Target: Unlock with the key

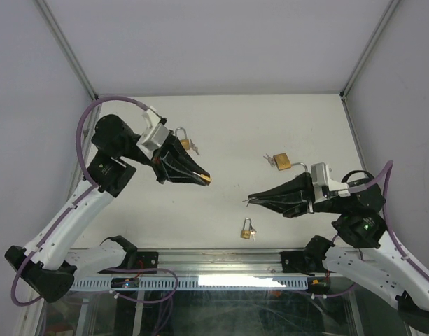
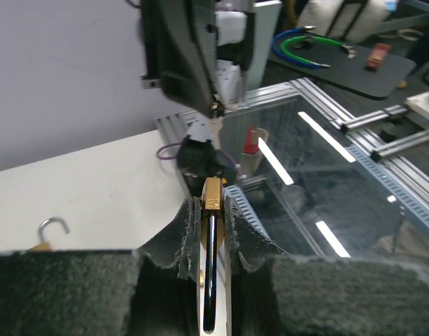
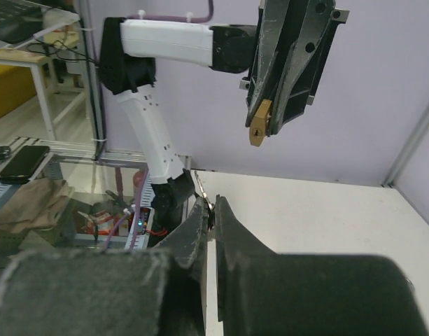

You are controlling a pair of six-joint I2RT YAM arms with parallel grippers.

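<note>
My left gripper (image 1: 200,176) is raised over the left-centre of the board, shut on a brass padlock, whose end with a keyhole faces out in the right wrist view. Facing it from the right, my right gripper (image 1: 252,198) is shut with a thin metal key (image 3: 203,190) poking from its tips. The key and the padlock are apart. Other padlocks with keys lie on the white board (image 1: 137,210): one (image 1: 185,143) at the back left, one (image 1: 282,161) at the right, one (image 1: 245,232) near the front edge.
The board's middle is clear between the loose padlocks. Grey walls (image 1: 221,42) bound it at back and sides; a metal rail (image 1: 186,257) runs along the front.
</note>
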